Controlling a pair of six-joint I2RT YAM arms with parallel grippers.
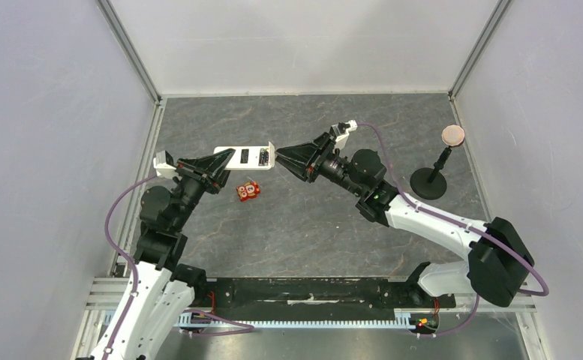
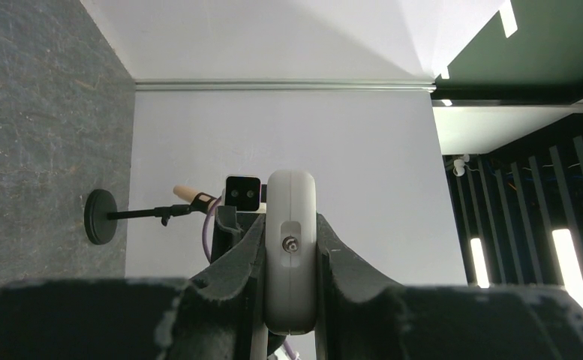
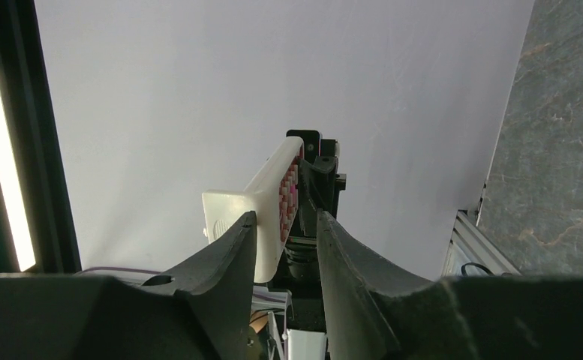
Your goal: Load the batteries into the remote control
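The white remote (image 1: 247,151) is held up in my left gripper (image 1: 228,159), which is shut on it; the left wrist view shows its white end (image 2: 290,277) between the fingers. Its battery compartment (image 1: 264,157) is exposed at the right end, with a white cover piece (image 3: 226,210) standing up at that end. My right gripper is part open, its fingertips right at that white piece; whether they touch it I cannot tell. A red owl-shaped object lies on the floor below the remote.
A black stand (image 1: 428,182) with a round pink top is at the right. The grey floor (image 1: 318,232) is clear elsewhere. Walls surround the floor at left, back and right.
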